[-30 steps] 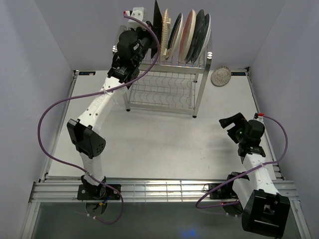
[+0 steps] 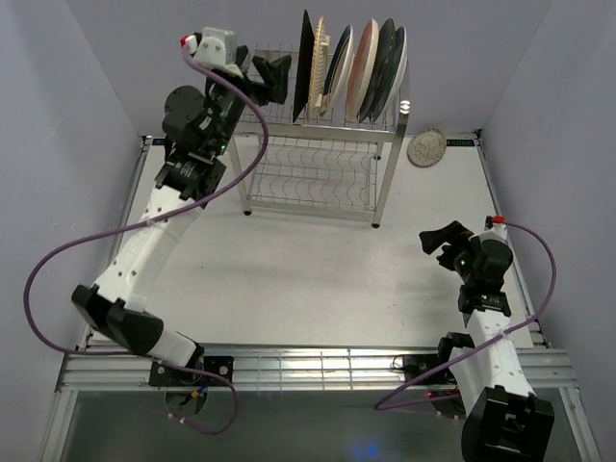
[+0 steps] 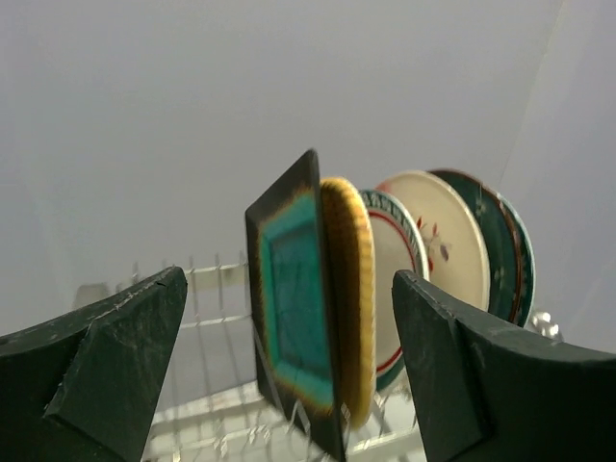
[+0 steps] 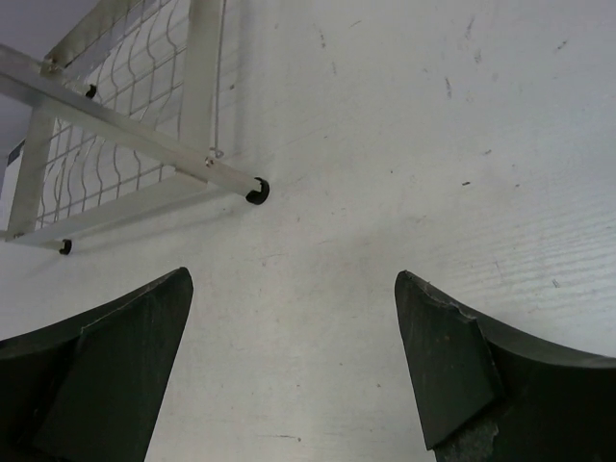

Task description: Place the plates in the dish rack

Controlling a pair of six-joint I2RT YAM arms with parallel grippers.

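Note:
Several plates stand upright in the top tier of the dish rack (image 2: 308, 207), among them a dark square plate (image 3: 289, 289), a yellow plate (image 3: 358, 279) and a pink-white plate (image 2: 362, 67). My left gripper (image 2: 269, 75) is open, just left of the dark square plate and empty. My right gripper (image 2: 435, 245) stands open over the right side of the white surface, holding nothing. A speckled round plate (image 2: 426, 148) lies flat to the right of the rack.
The lower wire tier (image 2: 313, 173) looks empty. The white surface (image 2: 289, 279) is clear in front of the rack. Walls border both sides.
My left gripper has backed away leftward from the dark square plate, leaving it standing in the rack. My right arm has shifted slightly.

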